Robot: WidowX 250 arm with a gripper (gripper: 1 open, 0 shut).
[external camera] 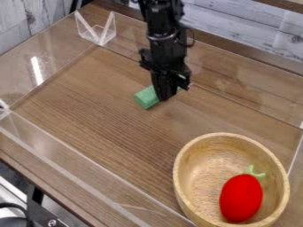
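The black gripper [161,82] hangs over the middle of the wooden table [83,115], its fingers pointing down just behind and to the right of a small green block [147,97]. The fingertips partly overlap the block in this view, so whether they touch it cannot be told. The gripper looks shut, with nothing visible between its fingers.
At the front right stands a round wooden bowl [201,177] holding a red tomato-like object [240,197] with a green stem. Clear plastic pieces sit near the left and back-left edges. The table's left and middle-front areas are largely bare.
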